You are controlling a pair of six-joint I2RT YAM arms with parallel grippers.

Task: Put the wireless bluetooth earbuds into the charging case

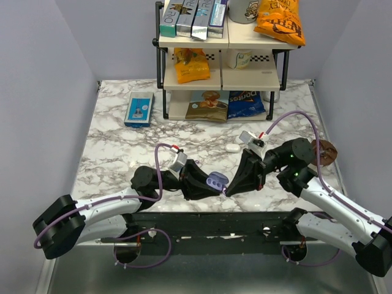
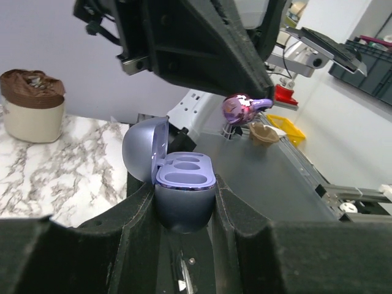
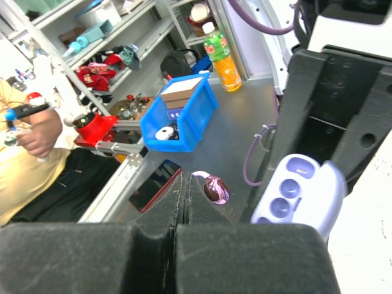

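The lavender charging case [image 2: 184,184] stands with its lid open, and its wells look empty. My left gripper is shut around its body. One glossy purple-pink earbud [image 2: 239,110] hangs at the tip of my right gripper, which is shut on its stem. In the right wrist view that earbud [image 3: 215,188] is left of the case [image 3: 294,193], apart from it. From above, the case [image 1: 217,180] and the right fingertips [image 1: 229,193] are very close together; whether they touch cannot be seen.
A small purplish item [image 1: 196,162] lies on the marble table behind the left gripper. A white oval object [image 1: 233,147] and a blue box [image 1: 139,109] lie farther back. The snack shelf [image 1: 195,79] stands at the rear, and a brown-topped pot [image 1: 325,152] is at the right.
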